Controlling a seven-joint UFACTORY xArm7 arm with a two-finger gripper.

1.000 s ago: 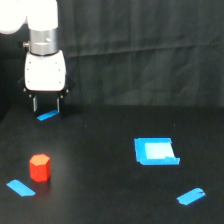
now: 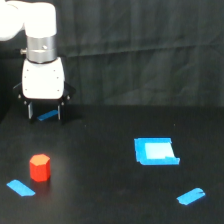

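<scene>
My gripper (image 2: 45, 110) hangs at the far left near the back of the dark table, its fingers pointing down and spread apart. The fingers look open, with nothing seen held between them. A blue strip (image 2: 47, 115) lies flat on the table, showing between or just behind the fingers; which of the two I cannot tell. A red hexagonal block (image 2: 40, 168) stands at the front left, well in front of the gripper and apart from it.
Another blue strip (image 2: 20, 188) lies at the front left beside the red block, and one more blue piece (image 2: 191, 196) at the front right. A white square with a blue border (image 2: 141, 150) lies right of the middle. The table's centre is bare.
The gripper has come down and moved slightly to the left, so its fingers now reach around the view of the back blue strip. The red block and the blue pieces have not moved.
</scene>
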